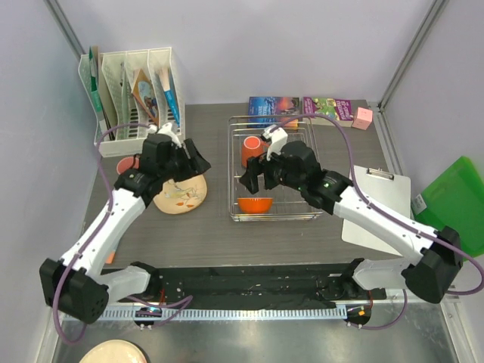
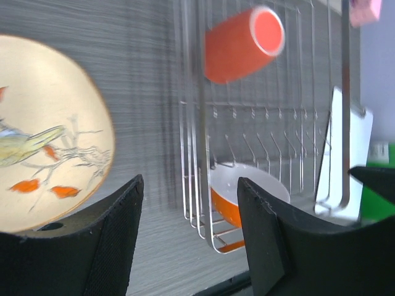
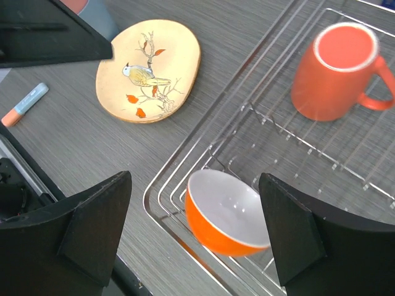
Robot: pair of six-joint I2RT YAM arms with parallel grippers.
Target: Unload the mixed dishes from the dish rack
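Observation:
Inside the wire dish rack (image 1: 233, 166) are an orange mug (image 1: 251, 148) toward the back and an orange bowl with a white inside (image 3: 228, 213) at the front, tipped on its side. My right gripper (image 1: 249, 180) is open above the rack, with the bowl seen beyond and between its fingers but not gripped. A cream plate with a bird design (image 1: 181, 196) lies on the table left of the rack. Over the plate's right edge hangs my left gripper (image 1: 203, 162), open and empty, pointing toward the rack. A reddish cup (image 1: 125, 164) is partly hidden by the left arm.
A white file holder (image 1: 136, 60) stands at the back left, books (image 1: 274, 107) lie behind the rack, and a clipboard (image 1: 378, 208) is to its right. A marker (image 3: 24, 105) rests on the left. Bare table (image 1: 204, 242) shows in front.

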